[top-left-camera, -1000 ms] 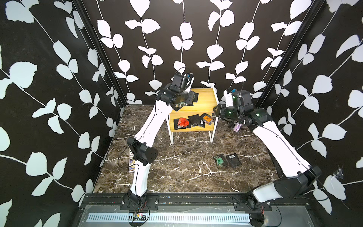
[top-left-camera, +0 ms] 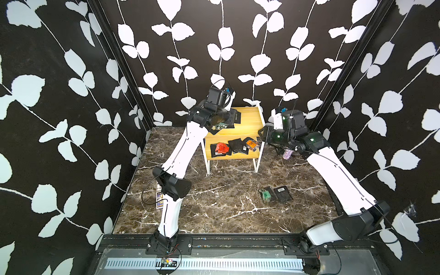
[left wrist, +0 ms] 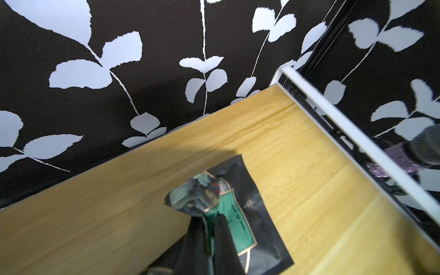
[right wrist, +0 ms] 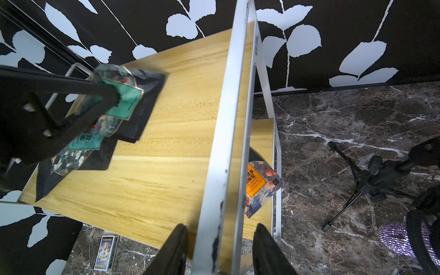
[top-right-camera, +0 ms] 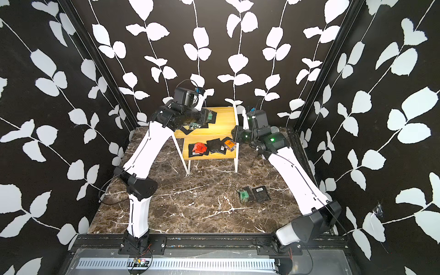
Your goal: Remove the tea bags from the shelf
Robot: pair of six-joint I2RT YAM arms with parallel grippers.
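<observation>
My left gripper is shut on a green tea bag with a dark packet, pinching its green label over the upper shelf. A second green tea bag lies nearer that shelf's left end in the right wrist view. On the lower board rest a red tea bag, a dark packet and an orange tea bag. My right gripper is open at the shelf's right side, its fingers on either side of the white frame bar in view; contact with it cannot be made out.
A green tea bag and a dark packet lie on the marble floor in front of the shelf. A small tripod and a pink glittery object stand right of it. The front floor is mostly clear.
My right gripper stays almost still.
</observation>
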